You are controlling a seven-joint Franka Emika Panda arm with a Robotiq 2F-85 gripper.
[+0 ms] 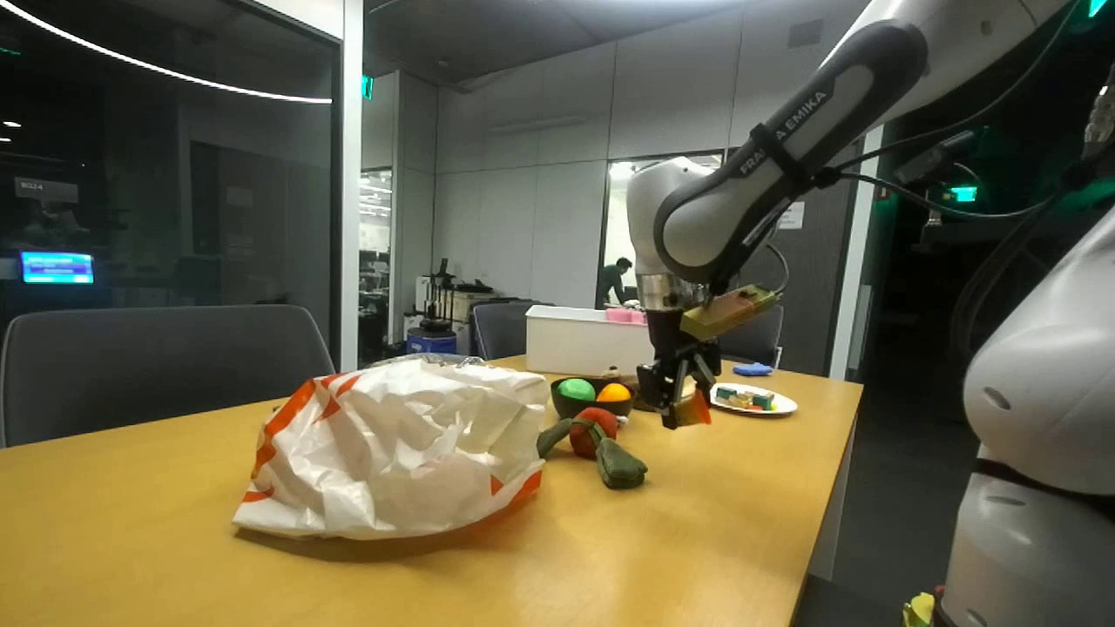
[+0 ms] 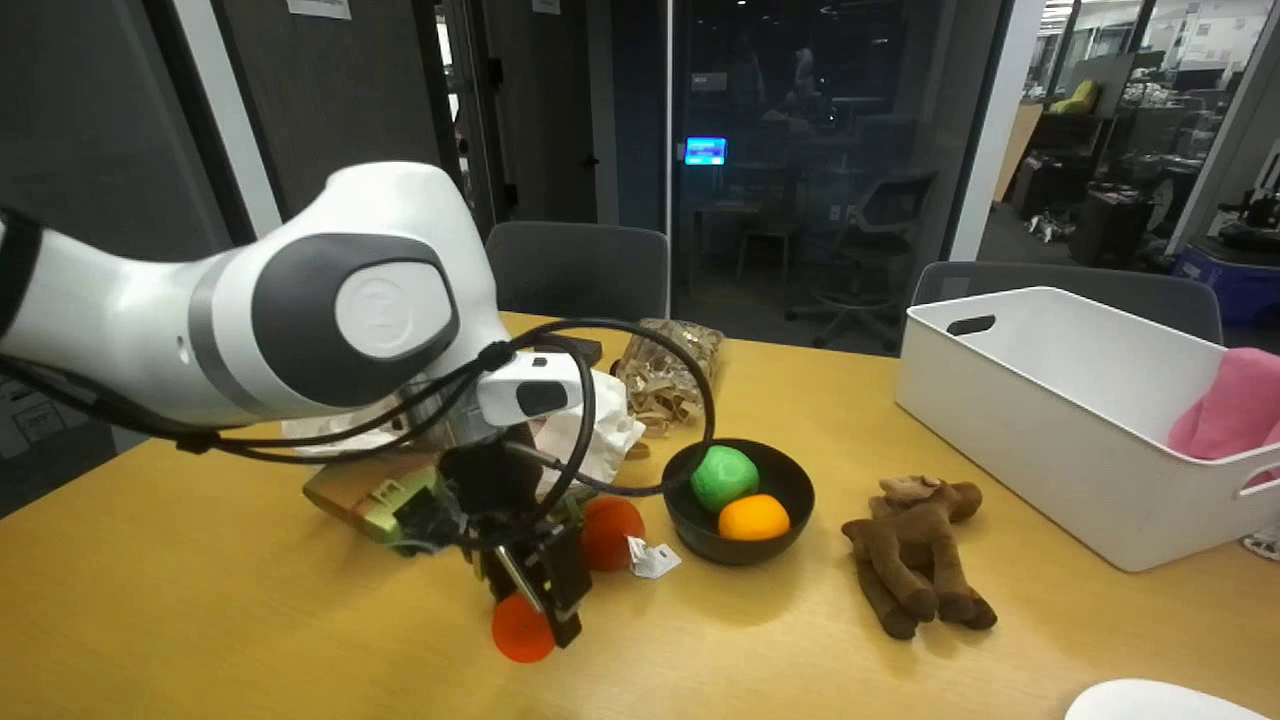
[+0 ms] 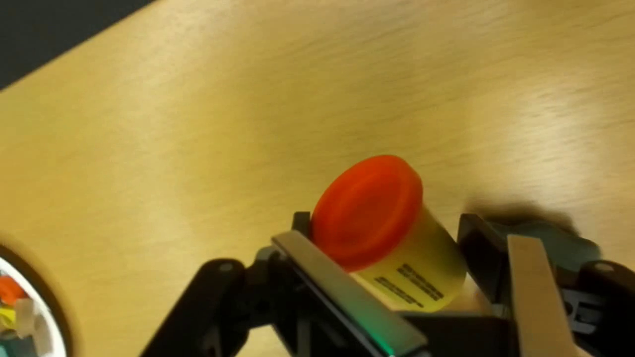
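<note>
A small yellow tub with an orange-red lid (image 3: 369,208) is clamped between the fingers of my gripper, tilted, its lid facing the upper left of the wrist view. In exterior view 2 the gripper (image 2: 537,594) hangs low with the orange lid (image 2: 523,629) showing beside a fingertip. From exterior view 1, my gripper (image 1: 685,409) is over the table between the dark bowl (image 1: 591,398) and the white plate (image 1: 773,408). Whether the tub touches the table cannot be made out.
A crumpled white plastic bag (image 1: 402,449) lies left of the red and green plush (image 1: 621,465). The bowl holds a green ball and an orange one. A brown stuffed animal (image 2: 918,552) rests near the white bin (image 2: 1032,444). Bare tabletop lies right of the plush.
</note>
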